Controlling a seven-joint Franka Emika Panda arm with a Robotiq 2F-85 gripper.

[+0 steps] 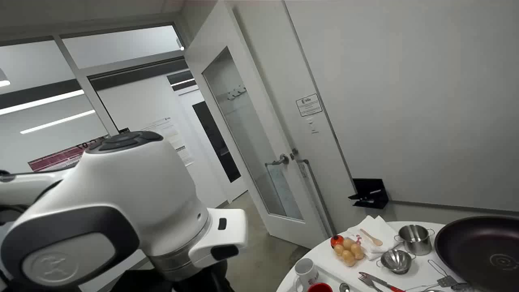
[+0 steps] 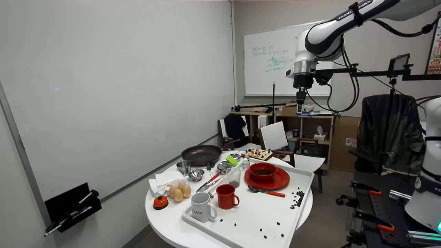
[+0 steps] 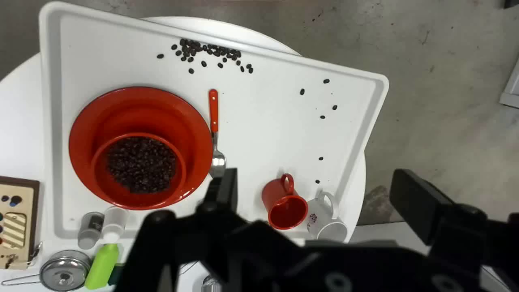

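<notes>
High above the round table, my gripper stands open with nothing between its fingers. In exterior view 2 the gripper points straight down, well clear of everything below. A white tray lies on the table. On it a red bowl full of dark beans sits on a red plate. A red-handled spoon lies beside the plate. A red mug and a white mug stand close together near one tray edge; the red mug looks empty. Loose beans lie clustered and scattered on the tray.
Behind the tray are a black pan, a steel pot, a steel colander, brown eggs and an orange-red round object. A green bottle and a wooden toy board are also near. The tray's middle is mostly clear.
</notes>
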